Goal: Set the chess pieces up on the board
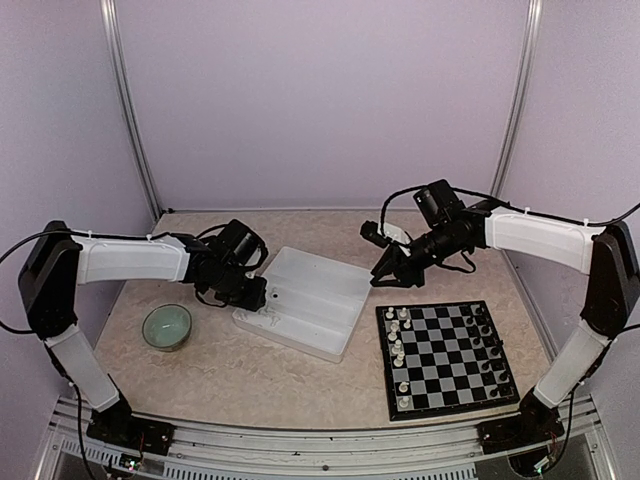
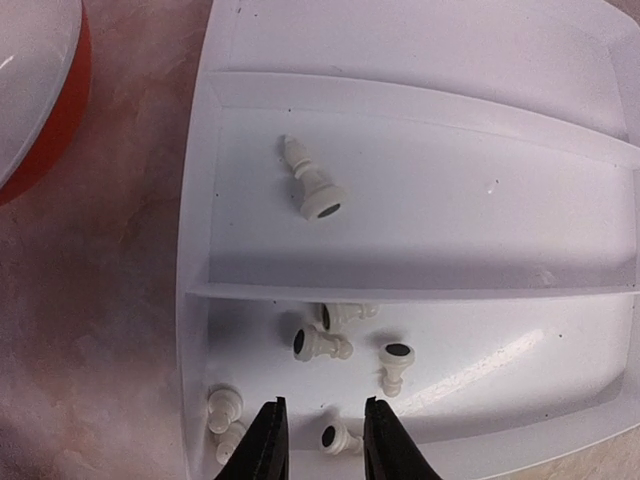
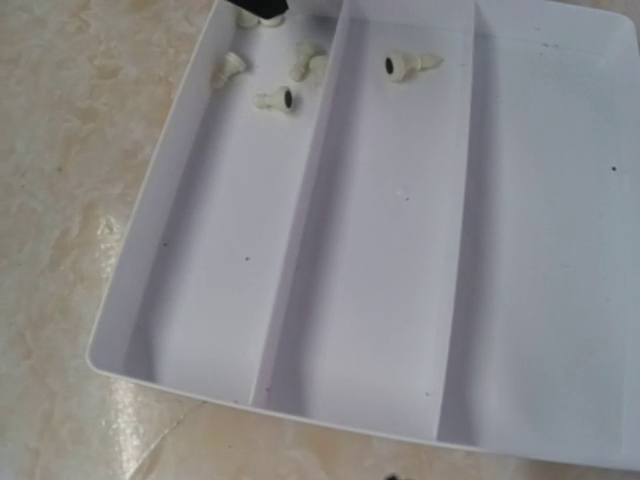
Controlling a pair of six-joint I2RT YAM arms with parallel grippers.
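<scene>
The white three-section tray [image 1: 316, 300] lies mid-table, white pieces on their sides in two sections. In the left wrist view one piece [image 2: 315, 185] lies alone in the middle section; several, like this one [image 2: 396, 365], lie in the section nearest my left gripper, whose fingers stand apart above the pieces there. My right gripper [image 1: 380, 278] is over the tray's right side; whether it is open or shut is unclear. The chessboard [image 1: 440, 365] holds white pieces along its left and black pieces along its right.
A green bowl [image 1: 167, 327] sits at the left of the table. Bare tabletop lies in front of the tray and behind it.
</scene>
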